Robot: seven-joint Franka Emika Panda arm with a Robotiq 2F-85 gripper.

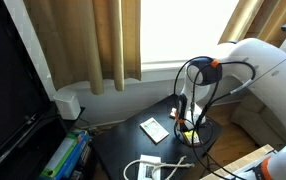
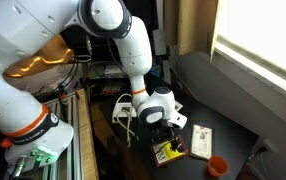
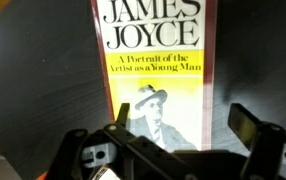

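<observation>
A paperback book with a yellow, white and black cover (image 3: 161,84) fills the middle of the wrist view, its James Joyce title legible and its lower edge hidden. It lies flat on the dark table. My gripper is over the book's lower part, fingers wide apart, with one finger to each side and nothing between them. In exterior view 2 the gripper (image 2: 163,142) hangs low over the yellow book (image 2: 169,152), covering part of it. How much height separates them is hard to tell.
A pale flat rectangular item (image 2: 201,141) and an orange cup (image 2: 218,168) stand close to the book. A white cable (image 1: 133,163) lies nearer the table's front edge. Colourful books (image 1: 68,155) are at the left. Dark tabletop between these is bare.
</observation>
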